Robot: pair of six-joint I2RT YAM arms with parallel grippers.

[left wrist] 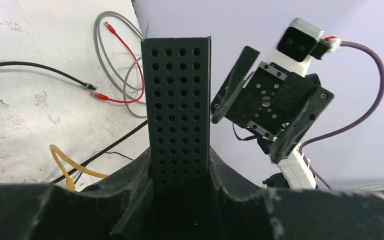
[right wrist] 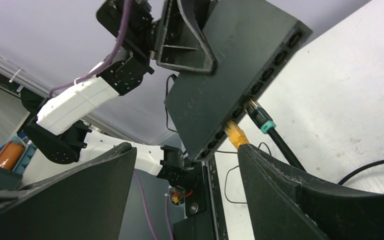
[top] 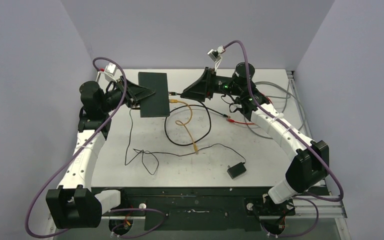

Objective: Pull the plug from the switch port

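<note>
My left gripper (top: 151, 92) is shut on the dark network switch (top: 153, 107), a flat box held up above the table. In the right wrist view the switch (right wrist: 230, 55) shows its row of ports. A black plug (right wrist: 258, 116) with a teal band sits in one port, and a yellow plug (right wrist: 235, 134) in another close by. Facing that side, my right gripper has its fingers apart with no plug gripped between them. From above, my right gripper (top: 182, 95) overlaps the black cable just beyond its plug (top: 174, 93).
On the white table (top: 115, 172) lie the yellow cable (top: 190, 120), a looped black cable (top: 209, 131) and a power adapter (top: 236, 170). A red cable (top: 240, 123) and grey cable (top: 304, 117) lie at the right. The table's front middle is mostly clear.
</note>
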